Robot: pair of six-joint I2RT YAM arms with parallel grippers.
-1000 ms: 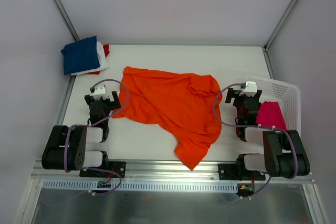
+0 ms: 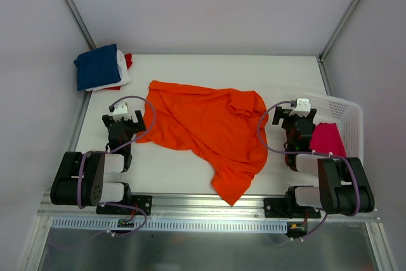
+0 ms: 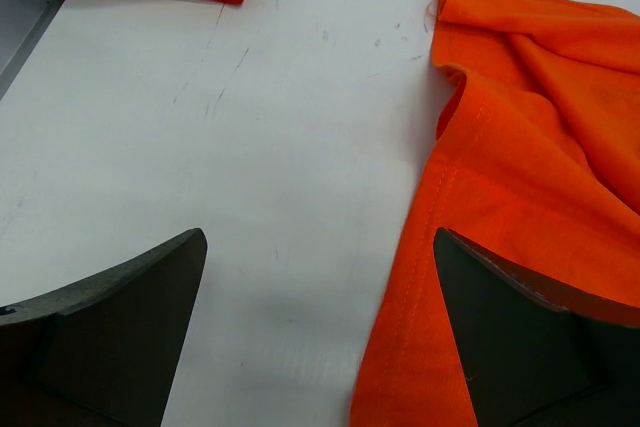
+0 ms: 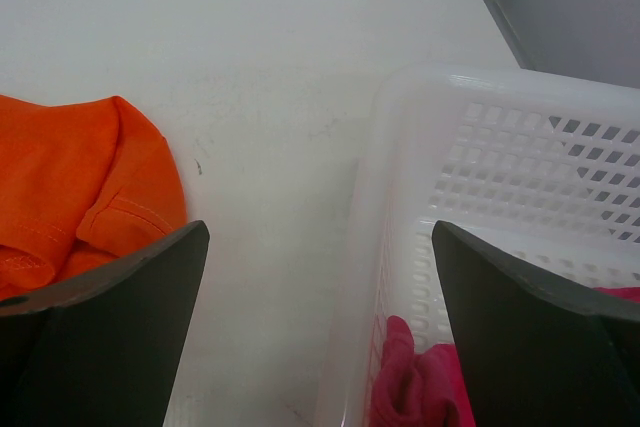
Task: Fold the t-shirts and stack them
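An orange t-shirt (image 2: 203,118) lies spread and rumpled across the middle of the table, one corner hanging toward the front edge. At the back left is a folded stack: a blue shirt (image 2: 97,68) on top, a white shirt (image 2: 123,68) and a red one (image 2: 129,60) beneath. My left gripper (image 2: 122,118) is open, left of the orange shirt; in its wrist view the shirt's edge (image 3: 420,237) runs below the right finger. My right gripper (image 2: 295,116) stands open over the left wall of the basket, nothing between its fingers.
A white basket (image 4: 400,127) stands at the right with crumpled pinkish-red cloth (image 2: 327,139) inside. Bare table (image 2: 190,71) shows along the back and between stack and orange shirt. Purple cables loop over both arms.
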